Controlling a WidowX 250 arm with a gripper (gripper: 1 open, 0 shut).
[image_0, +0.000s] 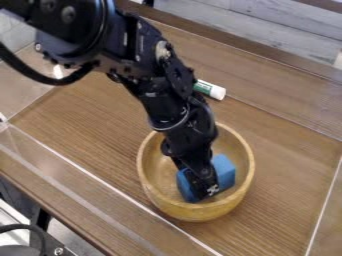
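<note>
A yellow round bowl (158, 179) stands on the wooden table, with a blue object (223, 172) inside it. My black gripper (202, 182) reaches down from the upper left into the bowl, its fingertips at the blue object. The gripper looks closed on it, though the fingers partly hide the contact.
A white and green cylinder (209, 89) lies behind the bowl. The table (281, 150) is clear to the right and to the left. Cables run along the left and lower-left edges.
</note>
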